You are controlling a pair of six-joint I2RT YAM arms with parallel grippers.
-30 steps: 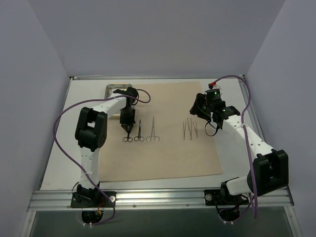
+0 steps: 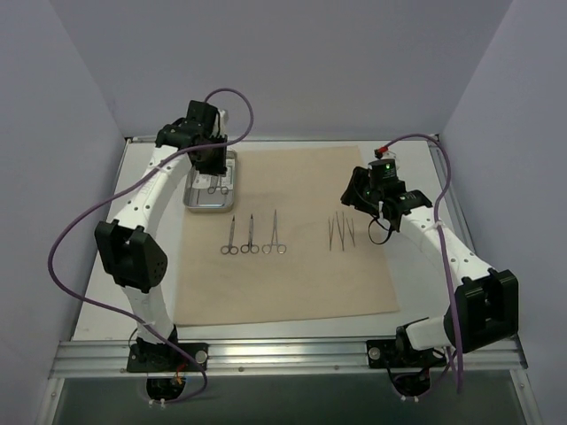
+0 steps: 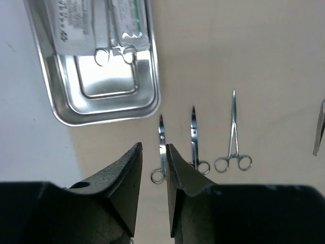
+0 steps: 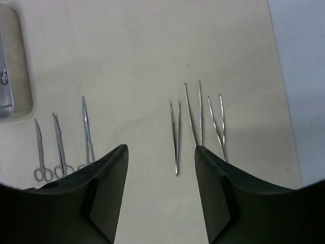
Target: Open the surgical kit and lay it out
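A steel tray [image 3: 117,109] holds wrapped packets [image 3: 71,28] and a ringed instrument [image 3: 129,55]. Below it on the beige cloth lie two scissors [image 3: 194,142] [image 3: 162,147] and a longer ringed instrument [image 3: 233,132], in a row. Several tweezers [image 4: 177,137] lie in a row to the right. My left gripper is above the tray's area, its fingertips a little apart with nothing seen between them. My right gripper hangs over the cloth's right side, fingertips apart, nothing between.
The beige cloth [image 2: 283,292] is clear at its back middle and front. White table [image 2: 115,292] shows round it. The walls stand at both sides and the back.
My left gripper has risen and moved back from over the leftmost scissors to over the tray, leaving the scissors on the cloth. The right arm is nearly still.
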